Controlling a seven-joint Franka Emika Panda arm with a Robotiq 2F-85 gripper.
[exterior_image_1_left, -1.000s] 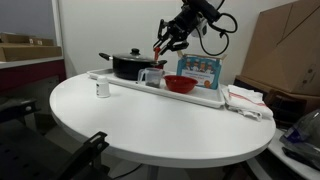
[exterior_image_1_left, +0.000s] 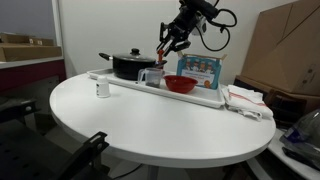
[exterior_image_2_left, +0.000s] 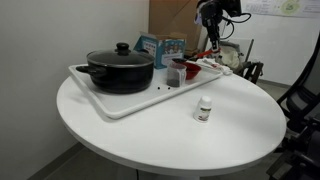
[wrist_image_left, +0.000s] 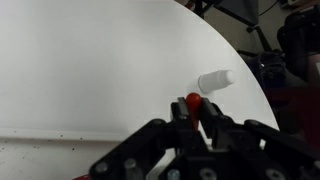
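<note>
My gripper is shut on a slim red-orange object (wrist_image_left: 193, 101), whose rounded end shows between the fingers in the wrist view. What the object is cannot be told. In exterior view 1 the gripper (exterior_image_1_left: 162, 46) hangs above the tray, over the clear measuring cup (exterior_image_1_left: 151, 76) and to the left of a red bowl (exterior_image_1_left: 181, 84). Below the fingers a bit of red shows in that view. A small white bottle (exterior_image_1_left: 102, 88) stands upright on the round white table (exterior_image_1_left: 150, 125), well away from the gripper.
A black lidded pot (exterior_image_2_left: 120, 70) occupies one end of the white tray (exterior_image_2_left: 125, 102). A blue picture box (exterior_image_1_left: 198, 69) stands behind the bowl, and a folded cloth (exterior_image_1_left: 246, 101) lies at the tray's right. The table's front is clear.
The gripper and the red object have shifted slightly to the right in exterior view 1. Everything on the table and tray stays in place.
</note>
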